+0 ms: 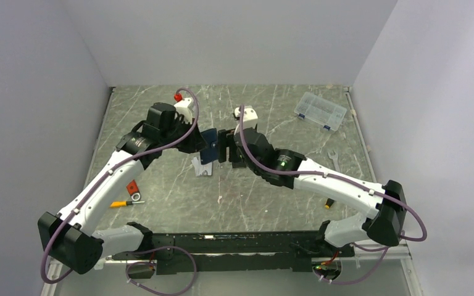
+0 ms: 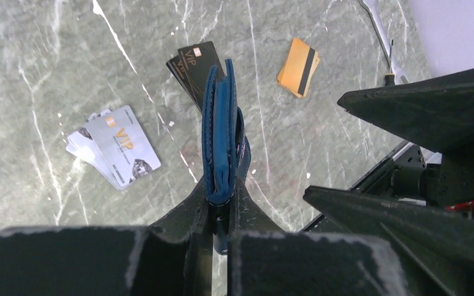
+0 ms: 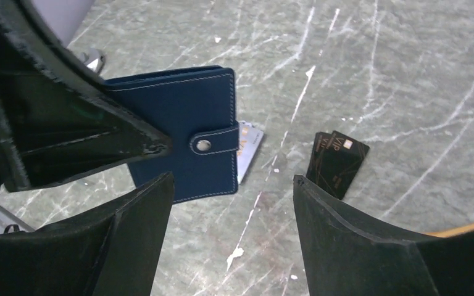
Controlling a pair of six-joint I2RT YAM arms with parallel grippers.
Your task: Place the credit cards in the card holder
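My left gripper is shut on a dark blue card holder [image 3: 197, 172], held upright above the table with its snap strap facing the right wrist camera. My right gripper stands open beside the holder, its fingers apart in its own view. On the table below lie white VIP cards [image 2: 120, 148], black VIP cards [image 3: 339, 166] and orange cards [image 2: 299, 65].
A clear plastic box [image 1: 320, 111] is at the back right, a wrench [image 1: 334, 160] at the right. A red tool [image 1: 133, 188] and orange screwdriver [image 1: 123, 203] lie front left. The front middle is clear.
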